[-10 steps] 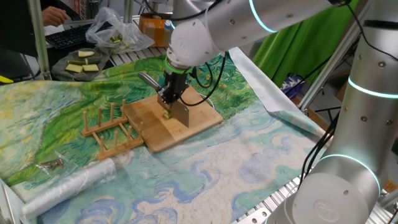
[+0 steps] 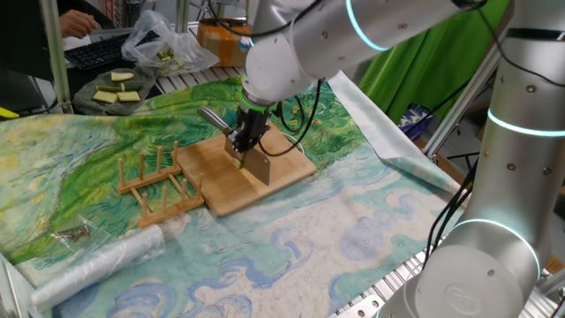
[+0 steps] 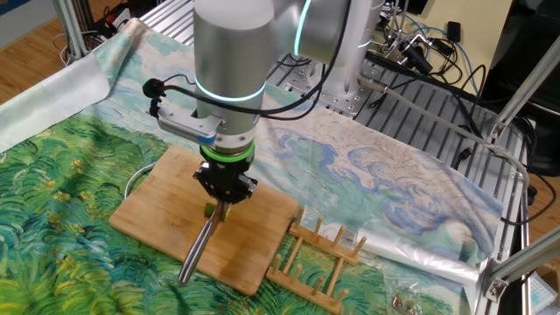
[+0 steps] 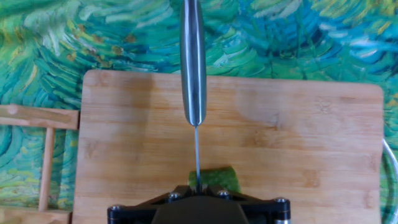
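A broad-bladed knife is clasped in my gripper, which is shut on it. Its steel handle (image 4: 194, 68) points away from the arm, and the blade (image 2: 257, 167) hangs upright, close over the wooden cutting board (image 2: 212, 196). In the wrist view the blade shows edge-on as a thin line. A green vegetable piece (image 4: 219, 179) lies on the board at the blade, partly hidden by the gripper. From the frames I cannot tell whether the edge touches the piece or the board.
Beside the board stands a wooden peg rack (image 3: 322, 262). A roll of clear plastic (image 2: 99, 265) and a small bag of metal parts (image 2: 72, 234) lie past it. Cut vegetable pieces (image 2: 117, 95) rest on a dark bag at the back. Much of the patterned cloth (image 2: 309, 252) is bare.
My gripper and the knife have come down slightly over the last second. The board and rack have stayed in place.
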